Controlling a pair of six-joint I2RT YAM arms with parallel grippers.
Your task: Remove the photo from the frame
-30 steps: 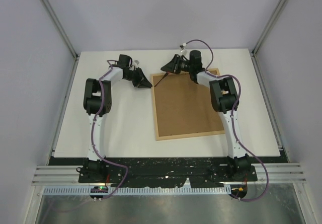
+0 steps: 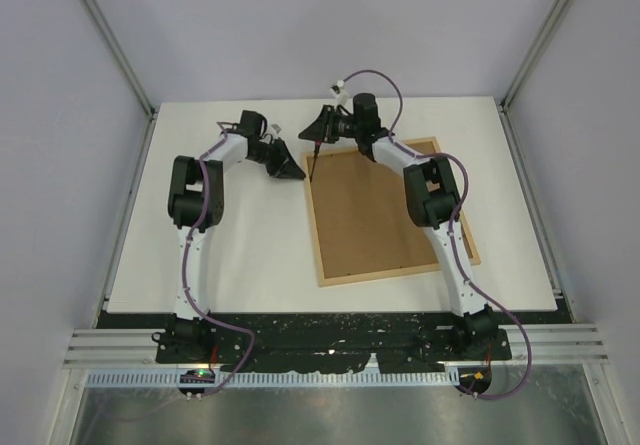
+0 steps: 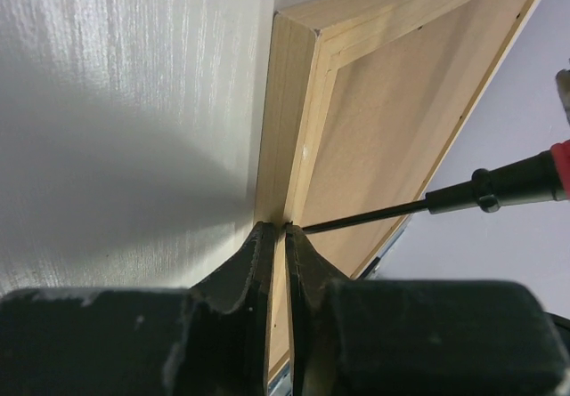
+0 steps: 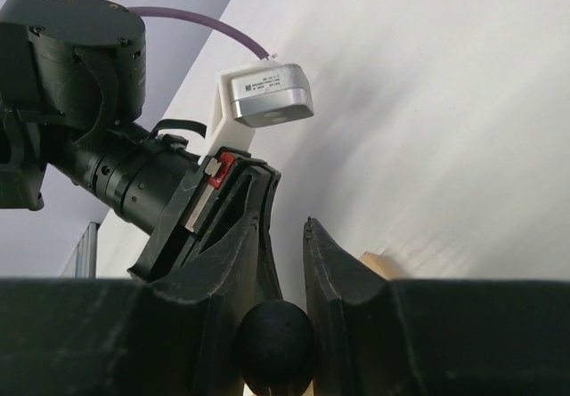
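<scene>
A light wooden frame (image 2: 315, 235) lies face down with its brown backing board (image 2: 360, 215) up. No photo shows. At the frame's left side, close to its far corner, my left gripper is shut on a small screw at the wooden edge (image 3: 287, 147). My right gripper (image 2: 319, 133) is shut on a screwdriver (image 3: 512, 182), a black and red handle with a thin dark shaft. Its tip meets the frame's inner edge right beside my left fingertips; the exact contact is hard to see. In the right wrist view the handle's rounded black end (image 4: 276, 347) sits between the fingers.
White table (image 2: 230, 275) lies clear to the left and in front of the frame. My right arm (image 2: 433, 190) reaches over the frame's right part and hides some of it. The two grippers are very close together.
The frame has slid a little to the right and toward the near side, with my left gripper shifting slightly too. My right gripper has moved left, turning the screwdriver steeper.
</scene>
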